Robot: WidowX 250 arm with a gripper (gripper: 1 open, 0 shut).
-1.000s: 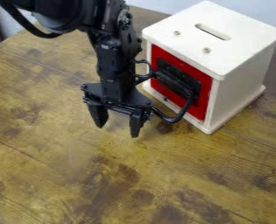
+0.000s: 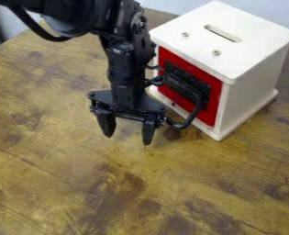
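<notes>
My black gripper [image 2: 127,130] hangs low over the wooden table, its two fingers apart with nothing visible between them. Just to its right stands a white box [image 2: 243,90] with a slot and two bolts on top. The box's front has a red panel [image 2: 208,114] with a dark piece in it, partly hidden behind the arm and its cable.
The wooden table [image 2: 73,184] is bare at the left and in the foreground. A pale wall or edge runs along the back.
My gripper is slightly further to the right than it was about a second ago. The box has not visibly moved.
</notes>
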